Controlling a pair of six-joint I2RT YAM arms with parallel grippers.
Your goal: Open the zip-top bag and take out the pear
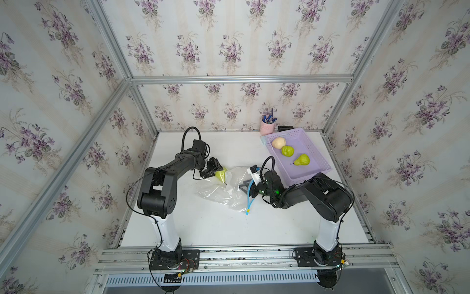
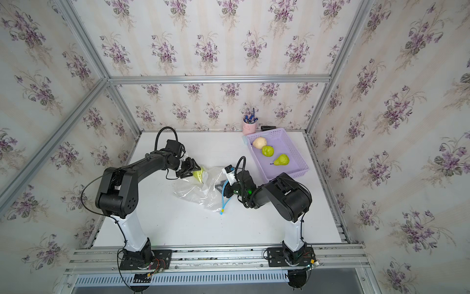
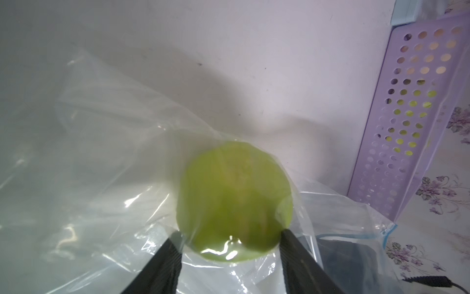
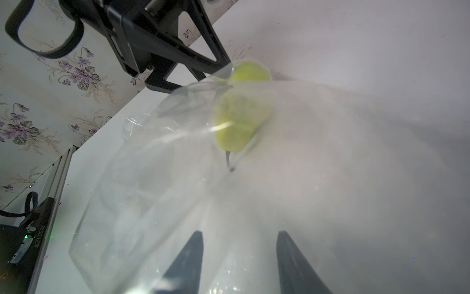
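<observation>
A clear zip top bag with a blue seal lies mid-table, a green pear inside at its left end. My left gripper is part open, fingertips at the pear's sides through or against the plastic; whether it grips cannot be told. My right gripper is inside the bag's mouth at the blue seal, its fingertips apart with nothing solid between them, seen through hazy plastic facing the pear's stem.
A lilac basket with two green pears and a pale fruit stands back right, beside a pink cup of utensils. The front and left of the table are mostly clear.
</observation>
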